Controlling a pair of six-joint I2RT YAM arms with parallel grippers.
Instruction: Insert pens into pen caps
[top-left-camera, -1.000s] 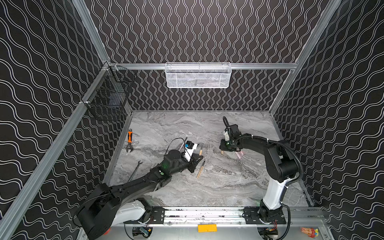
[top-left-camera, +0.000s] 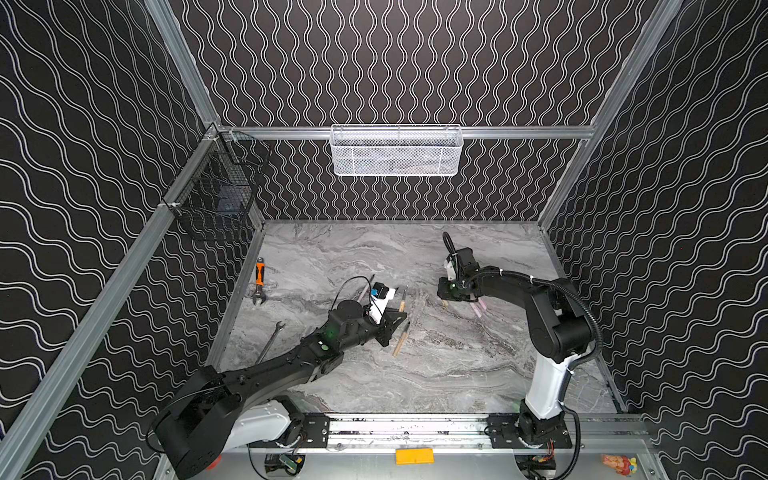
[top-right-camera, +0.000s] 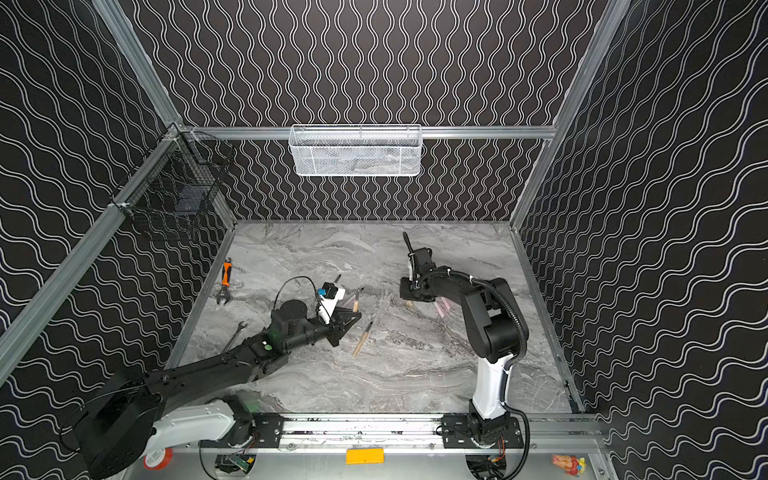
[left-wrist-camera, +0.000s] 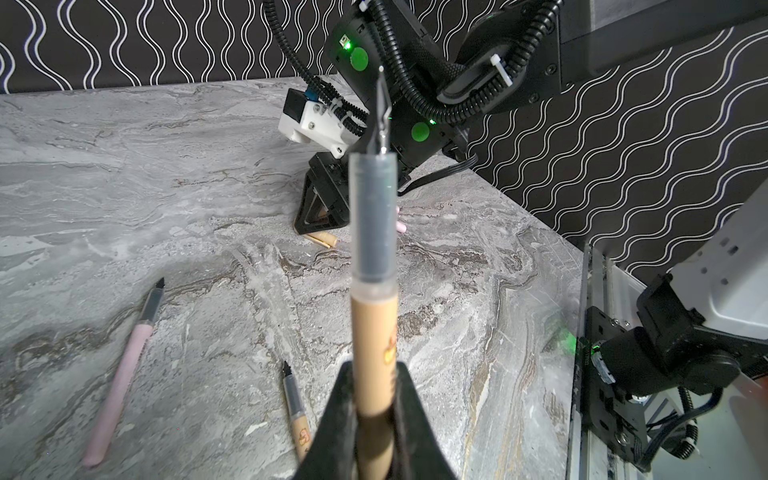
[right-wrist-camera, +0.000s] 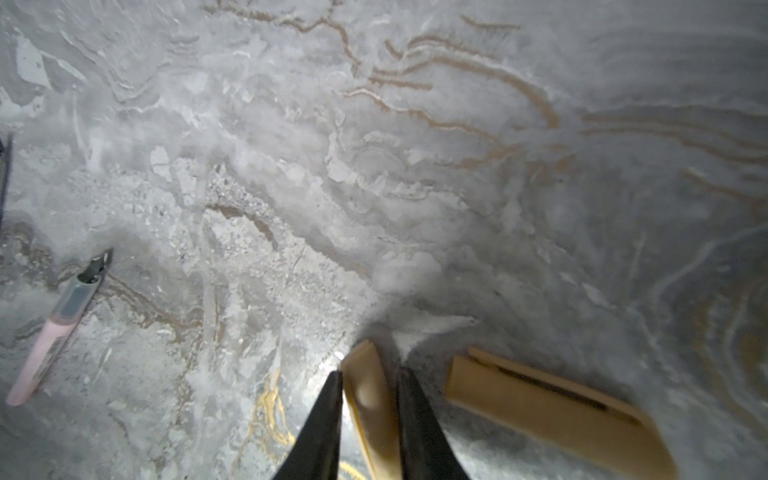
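A tan pen (left-wrist-camera: 374, 336), dark nib up, stands roughly upright in the left wrist view, with my left gripper shut on its lower barrel. In the right wrist view my right gripper is shut on a tan cap (right-wrist-camera: 372, 412), with a finger on either side of it. Another tan cap (right-wrist-camera: 552, 416) lies on the table just to its right. From above, my right gripper (top-left-camera: 449, 296) is close over the table, to the right of my left gripper (top-left-camera: 393, 321).
A second tan pen (left-wrist-camera: 296, 408) and a pink pen (left-wrist-camera: 124, 376) lie loose on the table. Pink pieces (top-left-camera: 478, 308) lie beside the right gripper. A wrench (top-left-camera: 271, 341) and an orange-handled tool (top-left-camera: 259, 280) are at the left; the front table is mostly clear.
The right gripper has shifted slightly left, still low over the table. The left arm with its pen has not visibly moved.
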